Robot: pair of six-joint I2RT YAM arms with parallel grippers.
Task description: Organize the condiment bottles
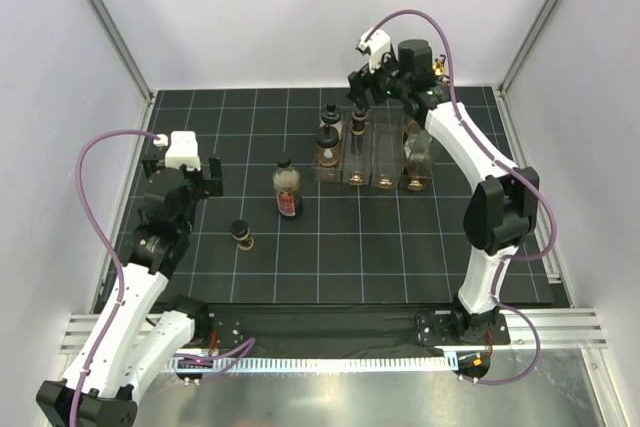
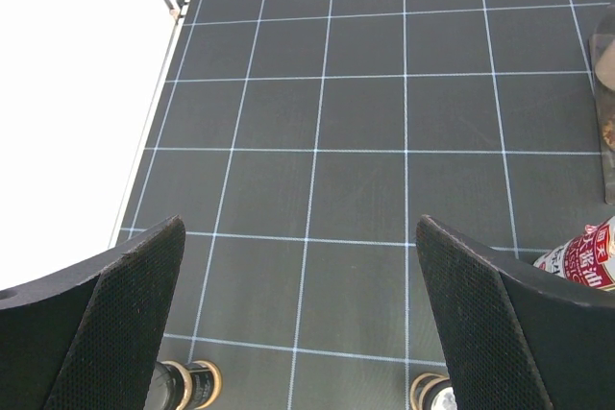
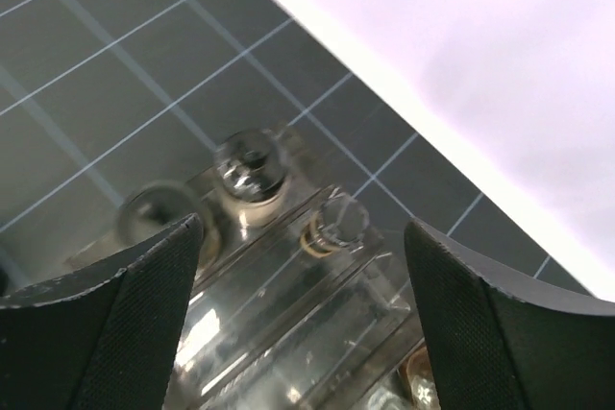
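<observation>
In the top view a clear rack [image 1: 387, 152] with side-by-side slots stands right of centre. Two dark-capped bottles fill its left slot, the back bottle [image 1: 331, 117] and the front bottle [image 1: 327, 147]. A small black-capped jar [image 1: 358, 121] stands at the back of the slot beside them. Above that jar, my right gripper is open and holds nothing. Over the left of the table, my left gripper is open and empty. A tall bottle with a red label [image 1: 287, 189] and a small jar [image 1: 242, 235] stand outside the rack.
A clear bottle [image 1: 418, 155] sits in the rack's right slot. Dark tiled table [image 1: 350, 257] lies bare in front of the rack.
</observation>
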